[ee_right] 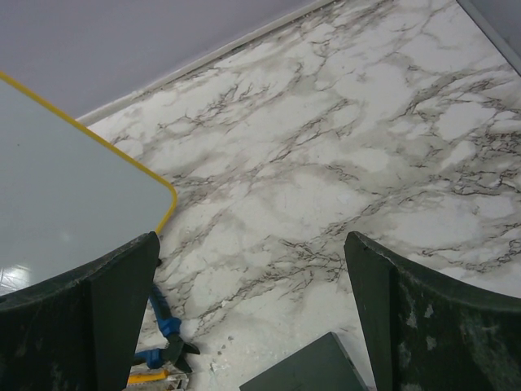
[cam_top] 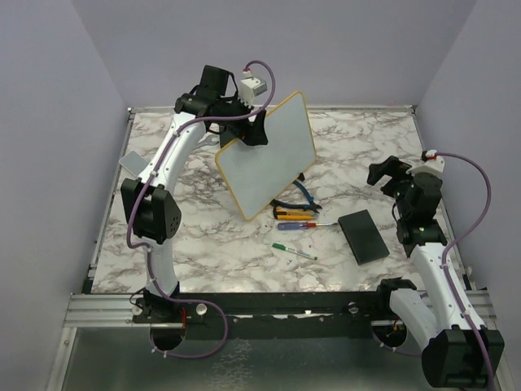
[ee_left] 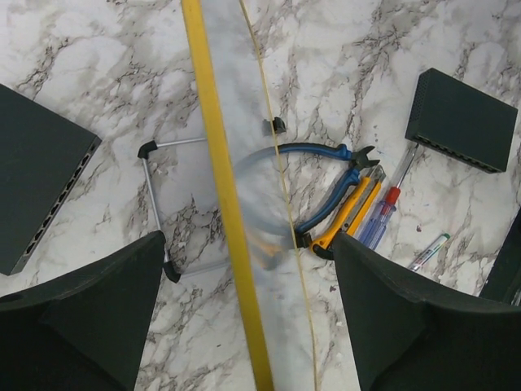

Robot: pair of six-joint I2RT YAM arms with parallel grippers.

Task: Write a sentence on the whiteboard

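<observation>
The white whiteboard [cam_top: 269, 155] with a yellow rim stands slanted at centre left of the table in the top view. My left gripper [cam_top: 248, 133] is at its upper edge. The left wrist view shows that gripper open, its fingers well apart on either side of the board's yellow edge [ee_left: 221, 171]. Below the board is a thin metal wire stand [ee_left: 152, 191] with black corners. A green-and-white marker [cam_top: 294, 251] lies near the table's front. At the right, my right gripper [cam_top: 383, 181] is open and empty above the table.
Blue-handled pliers [cam_top: 303, 192], a yellow cutter [cam_top: 295, 215] and a screwdriver [cam_top: 303, 226] lie just right of the board. A dark box [cam_top: 363, 237] rests right of them. Another dark box [ee_left: 37, 179] shows behind the board. The back right of the table is clear.
</observation>
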